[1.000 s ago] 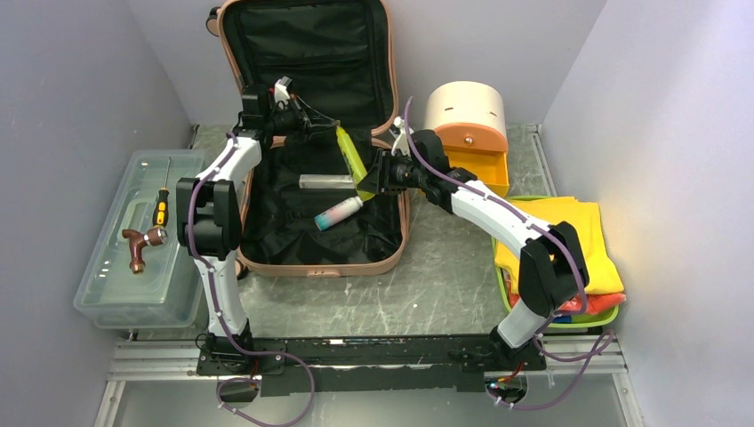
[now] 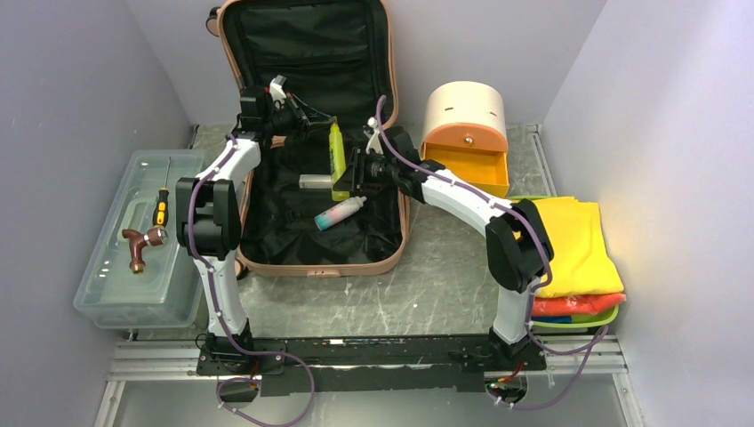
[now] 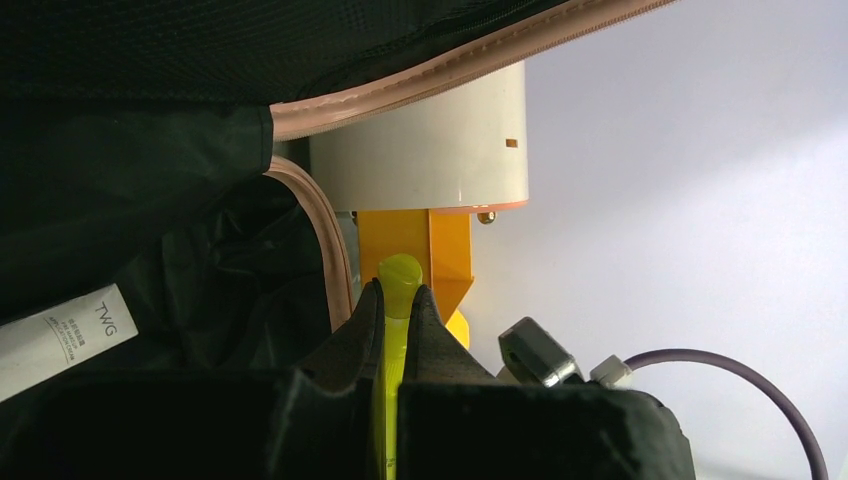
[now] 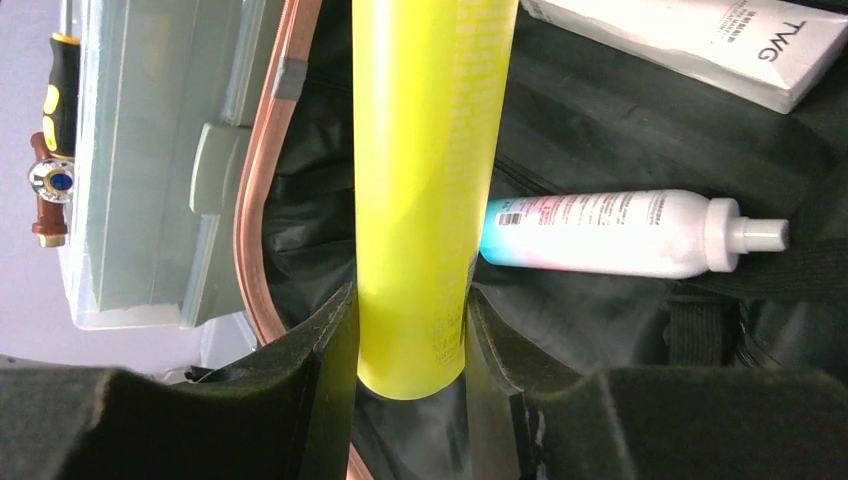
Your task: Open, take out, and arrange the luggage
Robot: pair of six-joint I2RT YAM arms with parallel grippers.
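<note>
A long yellow bottle (image 2: 337, 158) hangs over the open black suitcase (image 2: 316, 264). My left gripper (image 2: 331, 119) is shut on its upper end (image 3: 398, 305); my right gripper (image 2: 349, 183) is at the lower end, its fingers on either side of the yellow body (image 4: 420, 190). Beneath, on the suitcase floor, lie a white TWG box (image 2: 315, 181) and a white-and-teal spray bottle (image 2: 340, 212), both clear in the right wrist view.
A lidded clear bin (image 2: 116, 276) with screwdriver and brown tap stands left. An orange-and-cream drawer unit (image 2: 464, 116) is at back right, a basket of folded cloths (image 2: 578, 249) at right. The front counter is clear.
My right gripper and the lower end of the yellow bottle have moved left, so the bottle now stands more nearly straight in the top view. The left arm has shifted only slightly.
</note>
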